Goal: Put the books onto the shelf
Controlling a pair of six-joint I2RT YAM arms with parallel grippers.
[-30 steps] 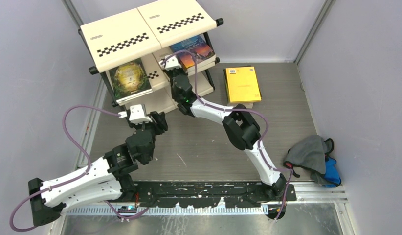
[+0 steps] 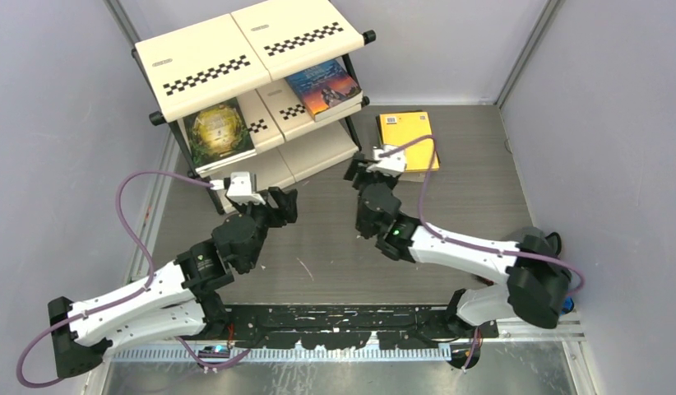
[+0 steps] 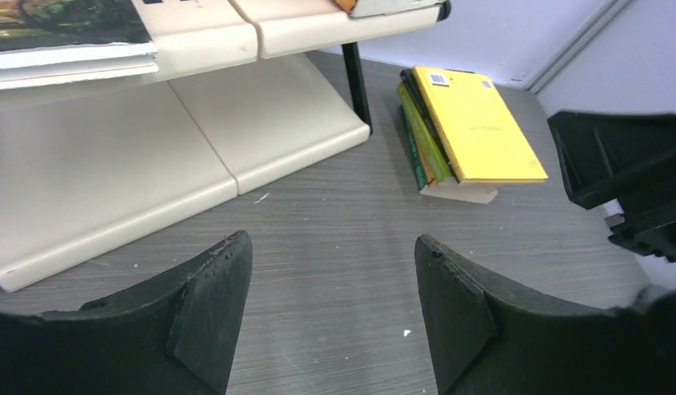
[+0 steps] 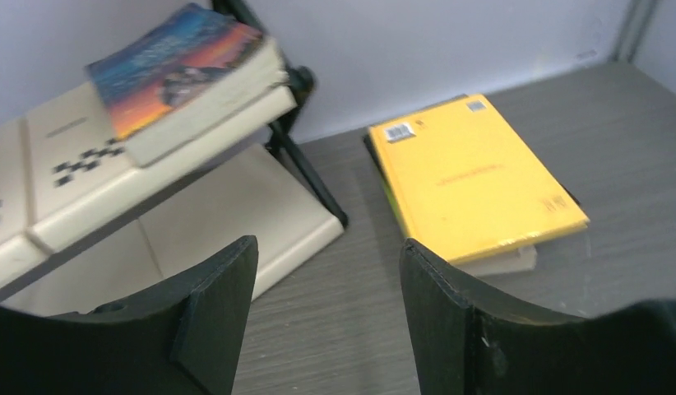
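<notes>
A stack of several books stands on the floor right of the rack, its yellow top book (image 2: 407, 136) lying flat; green spines (image 3: 419, 123) show below it. On the rack's middle shelf lie a green-and-yellow book (image 2: 217, 132) at left and a blue-and-orange book (image 2: 325, 86) at right. My right gripper is open and empty, held over the floor short of the yellow book. With its fingers apart, my left gripper is open and empty too, in front of the rack's lower left.
The cream shelf rack (image 2: 252, 53) fills the back left; its bottom shelf (image 3: 187, 132) looks bare where visible. Grey walls (image 2: 598, 148) close in the sides. Open floor (image 2: 318, 263) lies before the rack. A grey-and-blue bag at right is mostly behind the right arm.
My right gripper has swung away from the blue-and-orange book on the shelf, rightward toward the floor stack. The left gripper has shifted only slightly. Books stay where they were.
</notes>
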